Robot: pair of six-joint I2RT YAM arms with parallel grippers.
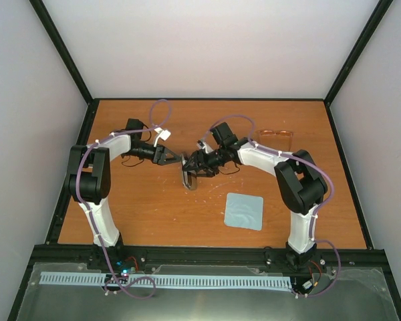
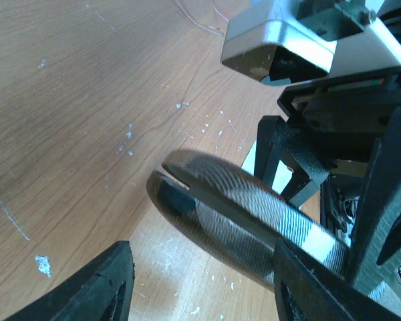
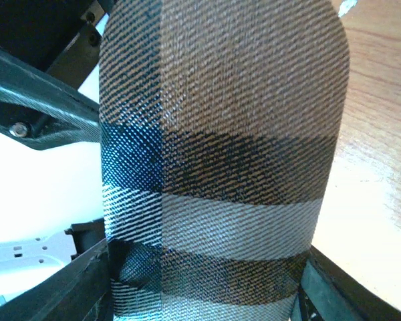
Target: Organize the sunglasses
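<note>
A plaid glasses case (image 1: 190,180) is upright between my grippers near the table's middle, its long slit showing in the left wrist view (image 2: 240,214). My right gripper (image 1: 190,167) is shut on the case, whose plaid side (image 3: 220,167) fills much of the right wrist view. My left gripper stands open at the case, its fingertips on either side of the near end. Orange-framed sunglasses (image 1: 275,139) lie at the back right of the table, partly behind the right arm. A light blue cloth (image 1: 243,211) lies front right.
The wooden table (image 1: 107,214) is otherwise clear at the front left and along the back. Purple cables loop above both arms, and dark frame edges border the table.
</note>
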